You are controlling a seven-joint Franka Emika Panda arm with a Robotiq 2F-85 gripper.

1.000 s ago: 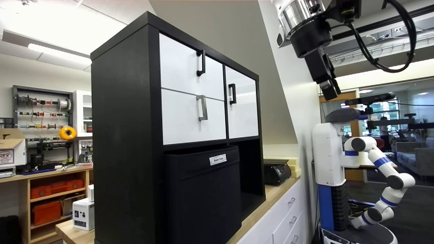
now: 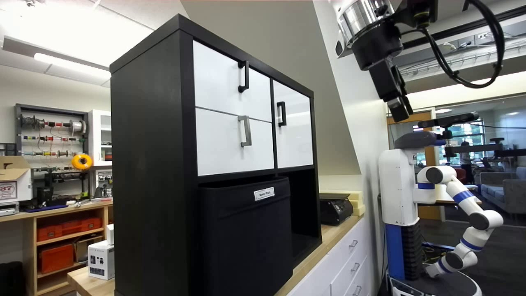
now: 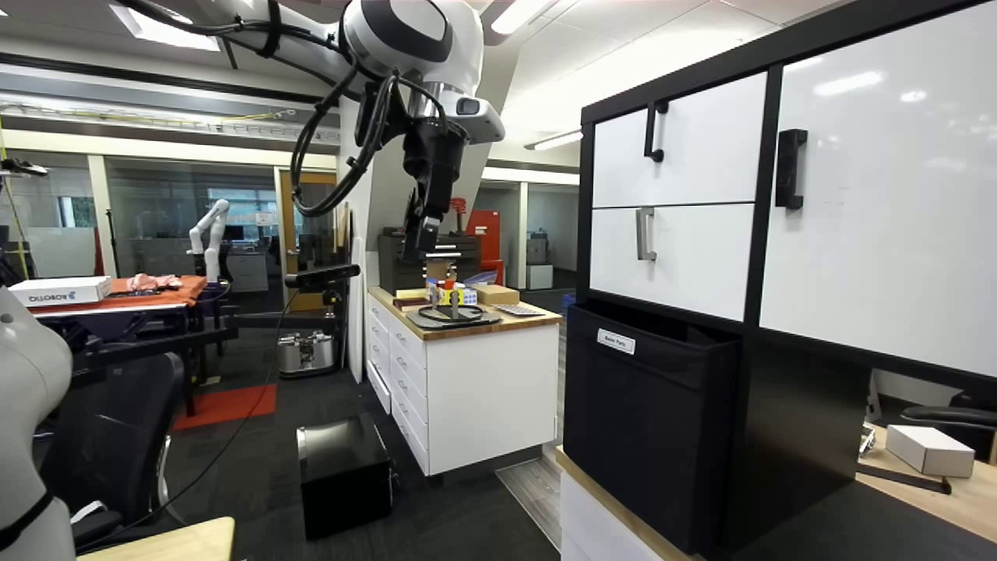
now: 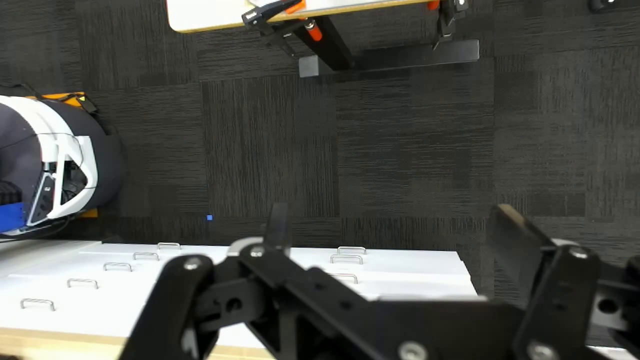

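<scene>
High in the open air hangs my gripper (image 2: 400,109), pointing down and well apart from the black cabinet (image 2: 148,163). Its fingers (image 4: 277,227) stand wide apart in the wrist view, with floor, drawer fronts, a table edge and another robot's base visible far below. The cabinet has two stacked white drawers, the upper with a black handle (image 3: 651,132) and the lower with a grey handle (image 3: 645,234). Beside them is a white door (image 3: 897,187) with its own black handle (image 3: 790,169). Drawers and door look closed. Under the drawers sits a black fabric bin (image 3: 645,421) bearing a white label.
A wooden counter over white drawers (image 2: 352,266) runs beneath the cabinet. Another mobile robot (image 2: 399,192) stands near the wall. A separate white-drawered island (image 3: 495,402) carries small items. Open floor (image 4: 414,150) lies below my gripper.
</scene>
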